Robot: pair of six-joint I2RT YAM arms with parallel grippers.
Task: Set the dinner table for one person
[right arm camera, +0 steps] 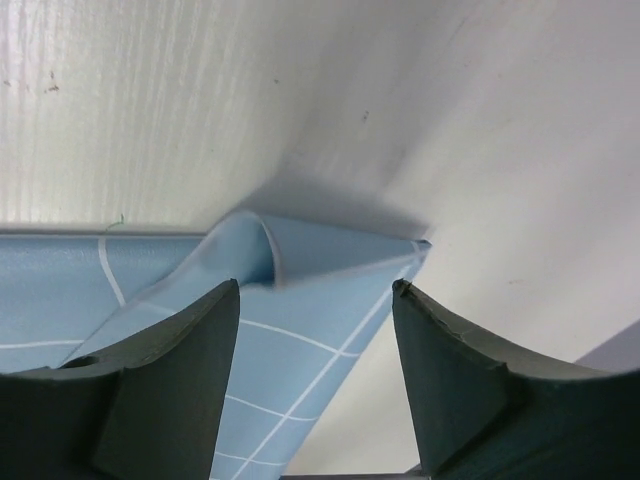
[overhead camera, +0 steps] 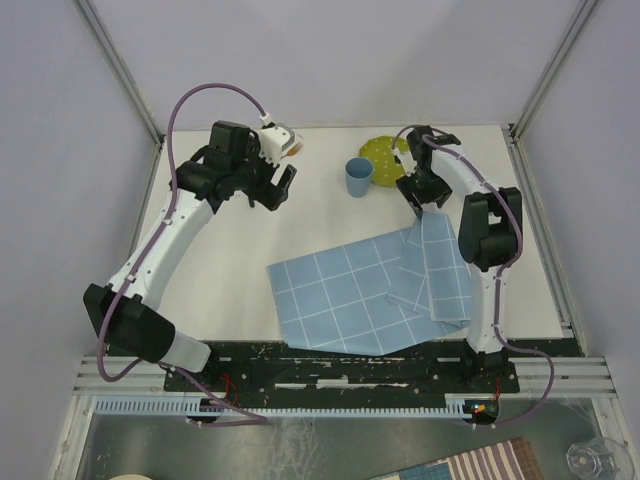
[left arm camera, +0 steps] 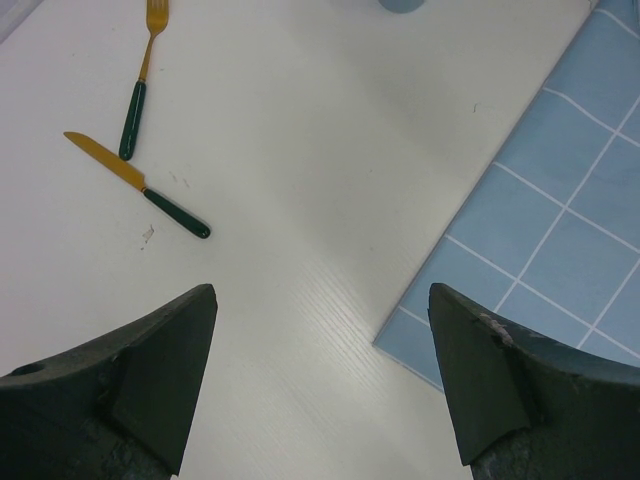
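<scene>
A blue checked placemat (overhead camera: pixel 330 295) lies on the white table, its right part folded over. My right gripper (overhead camera: pixel 425 203) is down at its far right corner; in the right wrist view its part-open fingers straddle the raised fold (right arm camera: pixel 320 250). My left gripper (overhead camera: pixel 268 188) hangs open over the left side, nothing between its fingers. Beneath it, in the left wrist view, lie a gold fork (left arm camera: pixel 134 118) and knife (left arm camera: pixel 175 211) with dark green handles.
A blue cup (overhead camera: pixel 359 180) and a green plate (overhead camera: pixel 376 155) stand at the back, near the right arm. The gold fork (overhead camera: pixel 294 145) is partly hidden by the left arm. The table's middle left is clear.
</scene>
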